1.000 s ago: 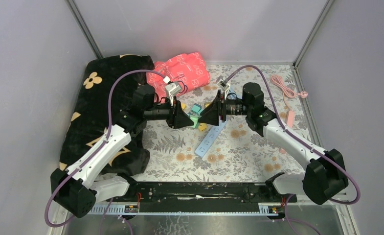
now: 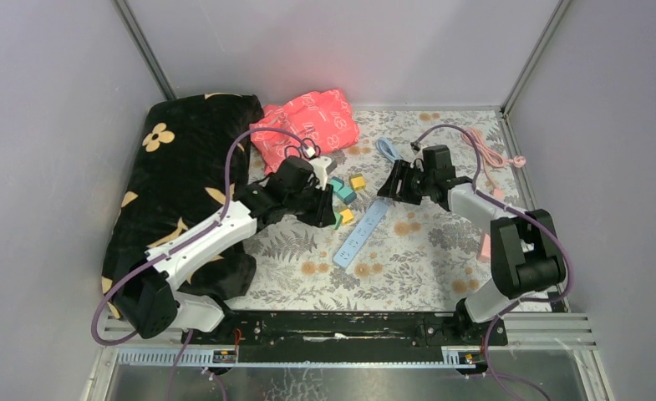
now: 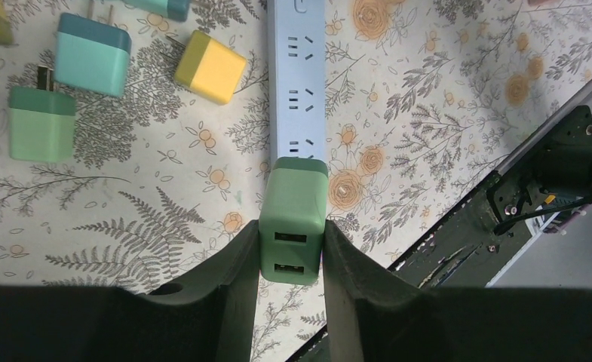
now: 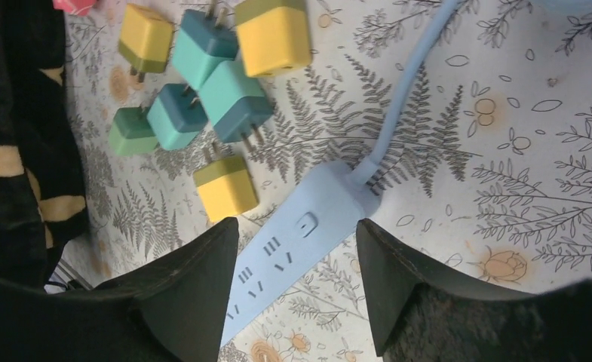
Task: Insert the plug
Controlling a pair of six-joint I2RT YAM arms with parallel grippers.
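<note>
My left gripper is shut on a green plug (image 3: 296, 196), held above the light blue power strip (image 3: 296, 75), which extends up the left wrist view behind it. The plug's two USB slots face the camera. In the top view the strip (image 2: 358, 238) lies diagonally in mid-table. My right gripper hangs over the strip's cord end (image 4: 330, 196), fingers apart, with nothing between them.
Several loose plugs, yellow (image 4: 225, 192), teal (image 4: 202, 49) and green (image 3: 42, 128), lie left of the strip. A black blanket (image 2: 174, 167) and red bag (image 2: 316, 121) fill the back left. Pink cord (image 2: 491, 150) lies at right.
The grippers have drawn apart: the left moved toward the front and slightly right with the plug, the right moved rightward to the strip's far end, its arm folding back.
</note>
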